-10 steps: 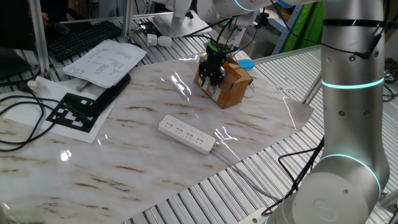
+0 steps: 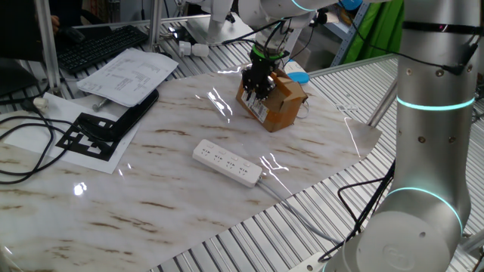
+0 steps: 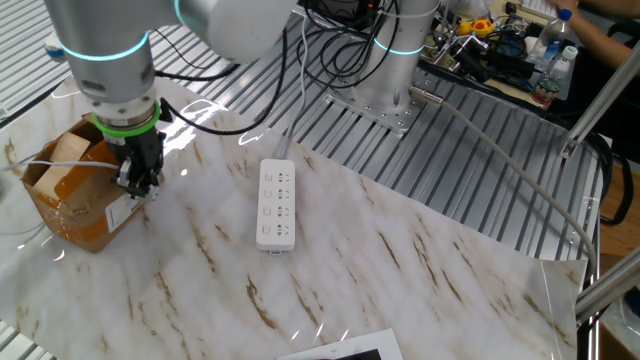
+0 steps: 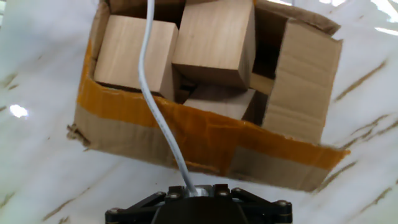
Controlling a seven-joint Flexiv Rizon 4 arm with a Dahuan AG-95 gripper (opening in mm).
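A pale grey cable (image 4: pixel 155 112) runs across the open cardboard box (image 4: pixel 143 137) and ends between the fingers of my gripper, which looks shut on it. In the second exterior view the cable (image 3: pixel 70 163) comes in from the left over the box (image 3: pixel 85 225) to the gripper (image 3: pixel 138 188). From the first exterior view, the gripper (image 2: pixel 257 92) points down at the near side of the box (image 2: pixel 283 113). Wooden blocks (image 4: pixel 214 37) fill much of the box. Whatever the cable's held end carries is hidden by the gripper.
A white power strip (image 2: pixel 227 162) lies mid-table, its grey cord (image 2: pixel 299 215) running off the edge. Papers (image 2: pixel 128 75) and a printed marker sheet (image 2: pixel 87 143) lie at the left. Bare marbled tabletop (image 3: pixel 400 270) is free beyond the strip.
The large arm link at the right has shifted slightly to the right. The gripper, still beside the box, has barely moved; box and power strip stay where they were.
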